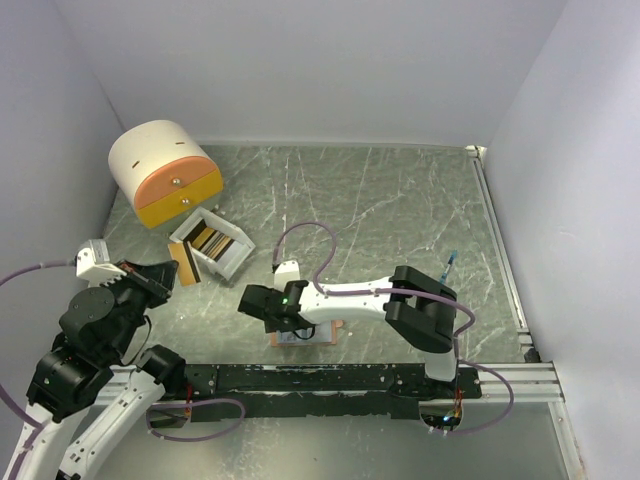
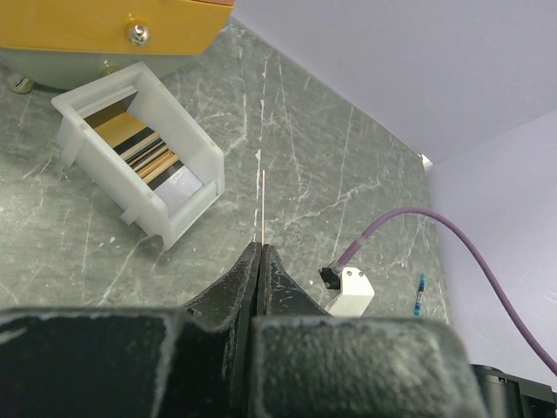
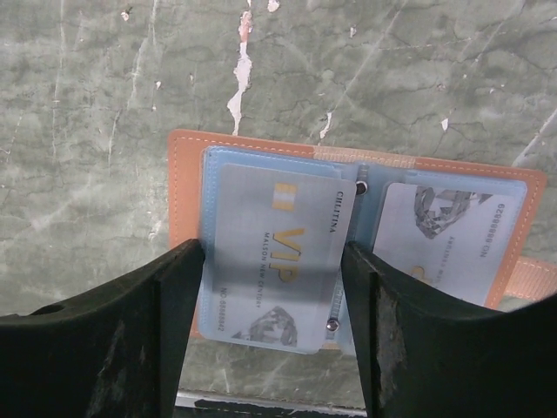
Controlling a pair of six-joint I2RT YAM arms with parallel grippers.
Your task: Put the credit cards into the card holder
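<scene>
My left gripper is shut on a gold card, held upright beside the white box of cards; in the left wrist view the card shows edge-on. The open card holder, tan with blue sleeves, lies at the front centre, silver cards in its sleeves. My right gripper is open over it, fingertips at either side of the left sleeve; whether they touch it I cannot tell.
A cream cabinet with orange and yellow drawers stands at the back left. A thin blue object lies on the right. The marble table is clear at the back centre and right.
</scene>
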